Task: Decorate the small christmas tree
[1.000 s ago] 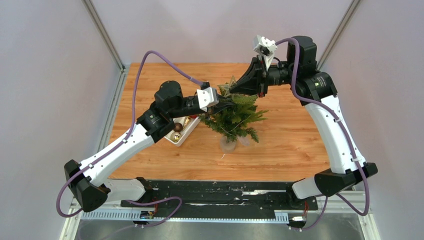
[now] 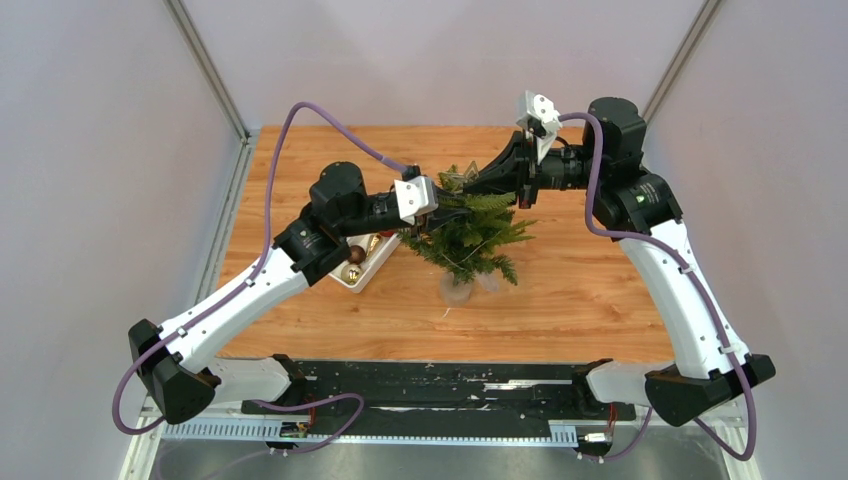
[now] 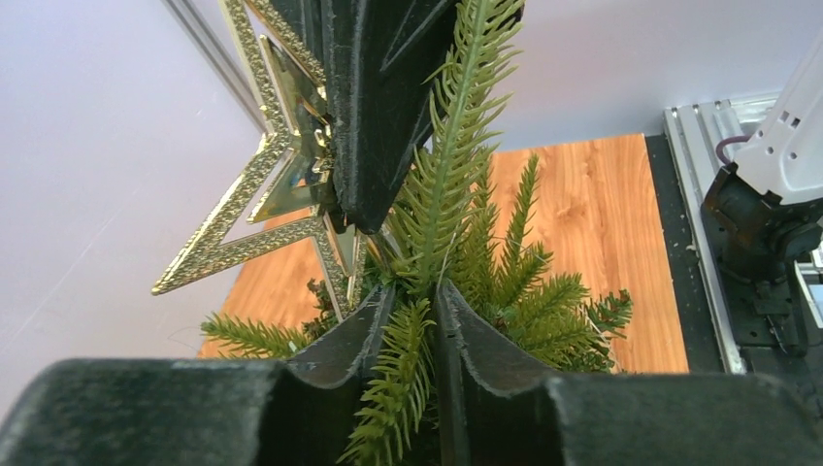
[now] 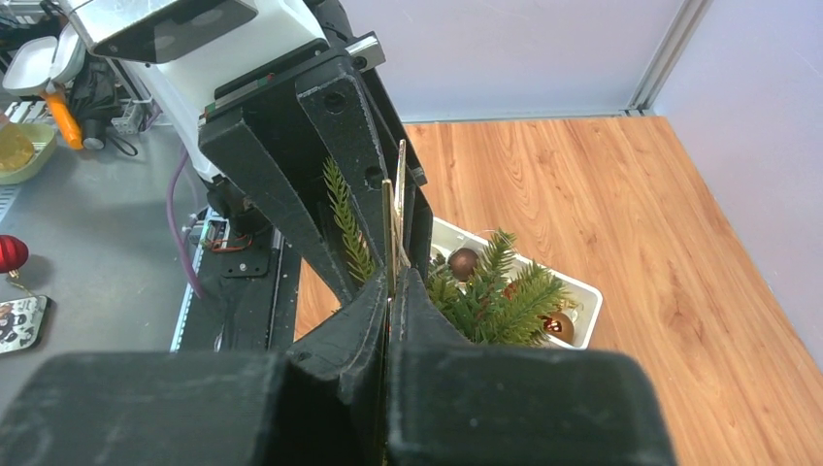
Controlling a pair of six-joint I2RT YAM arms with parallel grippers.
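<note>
The small green tree (image 2: 470, 245) stands on the table with both grippers at its top. A gold-edged star is at the treetop, seen edge-on between the right gripper's fingertips in the right wrist view. My right gripper is shut on this star. My left gripper is part open around the top of the tree, with a green sprig (image 3: 442, 184) rising between its fingers. Whether the star's lower end is seated on the tree is hidden by needles and fingers.
A white tray (image 2: 358, 287) with gold, brown and red ornaments sits left of the tree, partly under the left arm. Bare table lies right of the tree. Outside the table, a red bauble (image 4: 12, 253) shows in the right wrist view.
My right gripper and arm have shifted slightly toward the front and right. The left arm has stayed in place, while its fingers have spread apart. The tree's base has not moved.
</note>
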